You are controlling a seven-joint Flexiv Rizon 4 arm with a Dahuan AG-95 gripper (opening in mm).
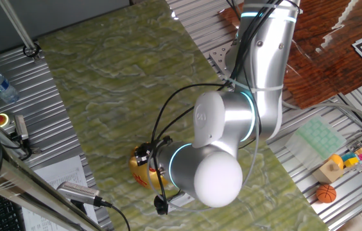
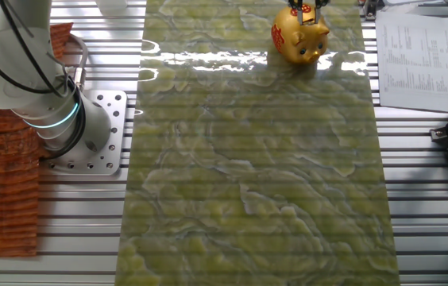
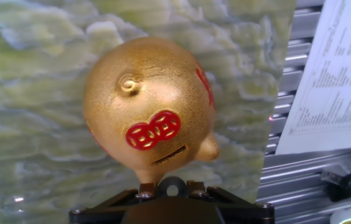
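Note:
A round golden piggy bank [image 1: 140, 168] with red markings stands on the green marbled mat [image 2: 240, 159]. In exterior view 2 it is near the far edge of the mat, its snout facing the camera side. From above, the wrist view shows the piggy bank [image 3: 150, 99] with its tail, a red coin emblem, the slot and the ears. My gripper [image 2: 307, 11] is over its back, with fingertips apart on either side. In the wrist view my gripper has a gap between its tips, close to one ear; whether they touch it cannot be told.
Printed paper [image 2: 419, 59] lies beside the mat. A water bottle [image 1: 1, 86], a clear box with a green inside [image 1: 316, 138], a small basketball [image 1: 326, 194] and a wooden board [image 1: 328, 51] lie off the mat. Most of the mat is clear.

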